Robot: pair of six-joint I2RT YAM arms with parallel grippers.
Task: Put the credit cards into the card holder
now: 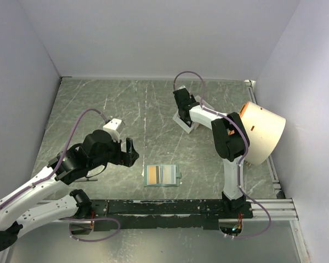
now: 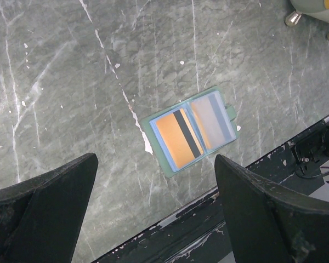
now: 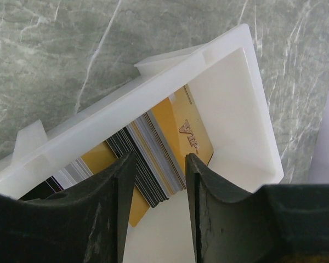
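Note:
The card holder lies spread flat near the table's front edge, green-rimmed with clear pockets. An orange card with a dark stripe shows in its left pocket. At the back right, a white tray holds several overlapping cards: a black-striped card and an orange card show in the right wrist view. Just over these cards, my right gripper stands open, its fingers apart with nothing held. My left gripper is open and empty, hanging above the table left of the holder.
Right of the tray stands a large cream cylinder with an orange rim, close to my right arm. The tray's raised wall borders the cards. Bare grey marble table fills the middle and back left.

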